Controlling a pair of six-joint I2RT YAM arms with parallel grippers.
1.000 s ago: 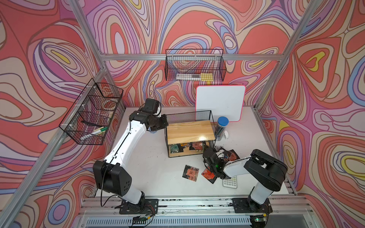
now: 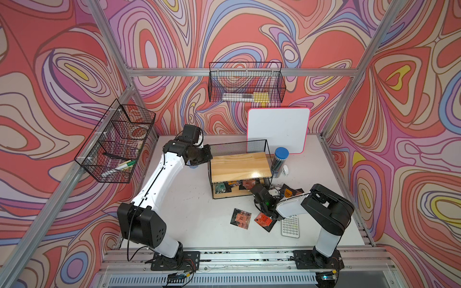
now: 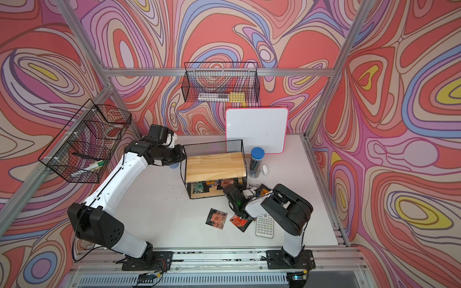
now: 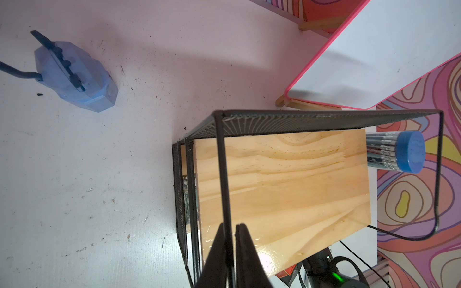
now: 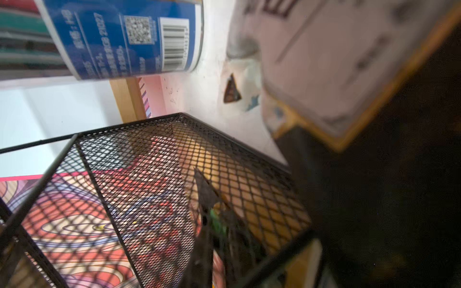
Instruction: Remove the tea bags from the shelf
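The wire shelf with a wooden board (image 2: 240,165) stands mid-table, small packets (image 2: 221,187) on its lower level. My left gripper is at the top of its left side, a finger either side of the bar. My right gripper (image 2: 257,192) is low at the shelf's right front; its fingers and anything between them are hidden or dark. A packet (image 2: 241,218) and a red packet (image 2: 264,219) lie on the table in front. In the right wrist view, a large pale packet (image 5: 345,57) is close beside the mesh.
A pencil canister (image 2: 281,160) stands right of the shelf, before a whiteboard (image 2: 276,127). A calculator (image 2: 290,229) lies front right. A blue object (image 4: 81,81) is left of the shelf. The front left table is clear.
My right arm has moved left and slightly up toward the shelf's opening, uncovering more of the calculator. My left arm has not visibly moved.
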